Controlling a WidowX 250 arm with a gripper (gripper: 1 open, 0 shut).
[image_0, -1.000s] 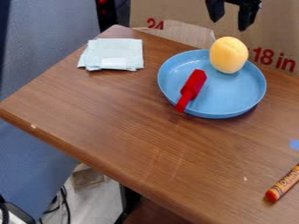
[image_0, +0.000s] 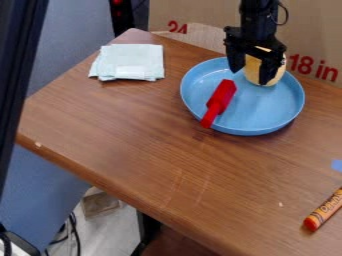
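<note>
A blue plate (image_0: 241, 115) sits on the wooden table toward the back right. A red brush-like utensil (image_0: 219, 98) lies on its left part, handle pointing to the front. A yellow, rounded object (image_0: 271, 76) rests on the plate's back part, largely hidden behind the black gripper (image_0: 255, 64), which has its fingers down over and around it. Whether the fingers are closed on it cannot be made out.
A folded pale cloth (image_0: 127, 62) lies at the back left. An orange tube (image_0: 325, 208) is at the front right edge. Cardboard (image_0: 187, 15) stands behind the plate. The table's middle (image_0: 147, 150) is clear.
The gripper has come down from above the plate onto the yellow object, now covering much of it. The other things have not moved.
</note>
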